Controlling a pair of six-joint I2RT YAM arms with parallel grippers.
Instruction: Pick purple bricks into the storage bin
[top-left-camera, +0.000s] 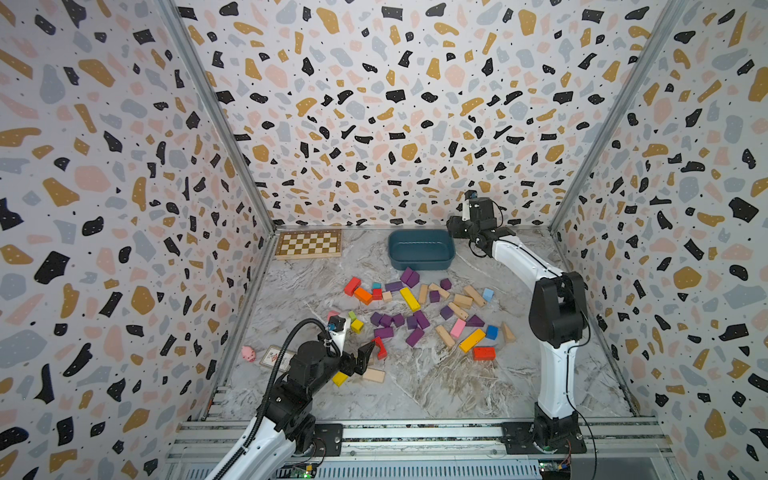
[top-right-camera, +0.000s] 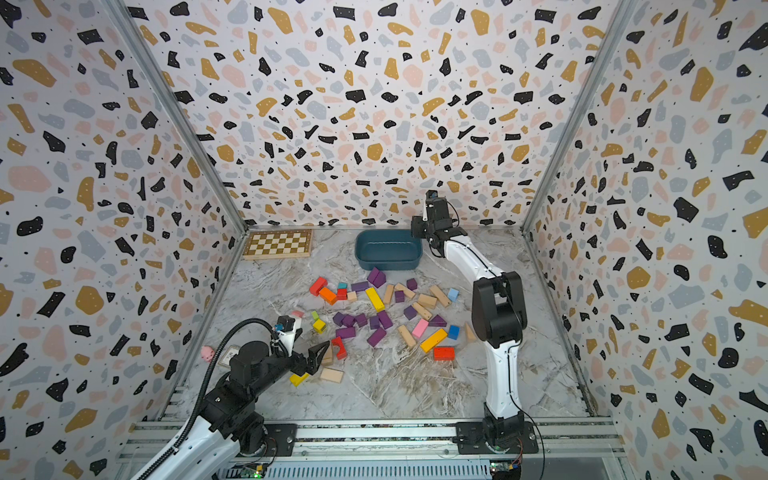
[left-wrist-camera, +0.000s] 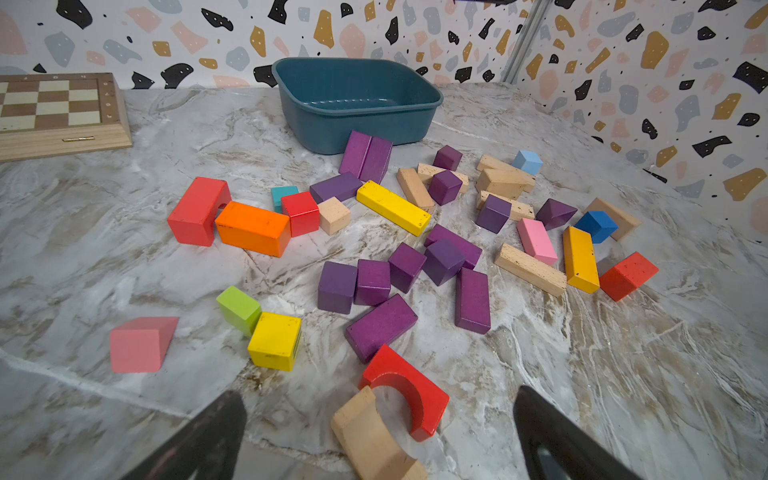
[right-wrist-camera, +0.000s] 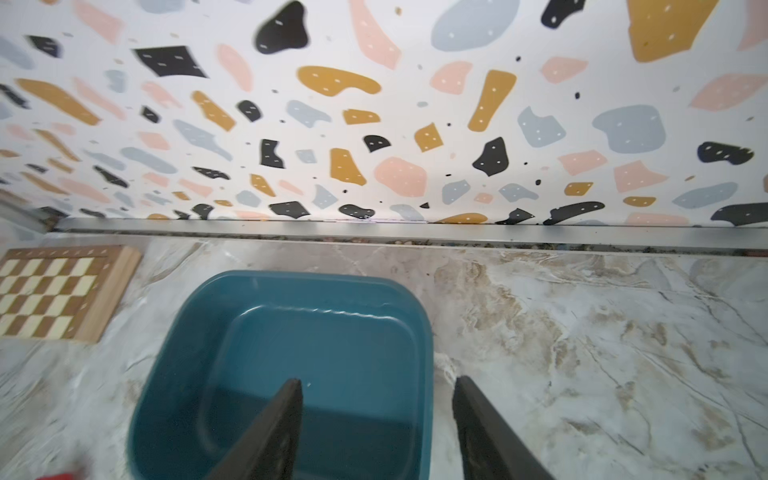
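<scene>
The teal storage bin (top-left-camera: 420, 260) (left-wrist-camera: 356, 120) stands at the back centre, its visible floor bare. Purple bricks lie across the middle: a pair (left-wrist-camera: 354, 156) before the bin, a cluster (left-wrist-camera: 373, 281) with a flat one (left-wrist-camera: 381, 326), an upright-looking one (left-wrist-camera: 472, 301) and others (left-wrist-camera: 493, 214) farther right. My left gripper (top-right-camera: 311, 359) is open and empty over the near left, just left of the red and wooden arches. My right gripper is open and empty, raised at the bin's right side.
A chessboard (top-left-camera: 308, 245) lies back left. Mixed red, yellow, wooden and blue bricks surround the purple ones. A pink piggy figure (top-left-camera: 248, 353) sits far left. Table space right of the bin is clear.
</scene>
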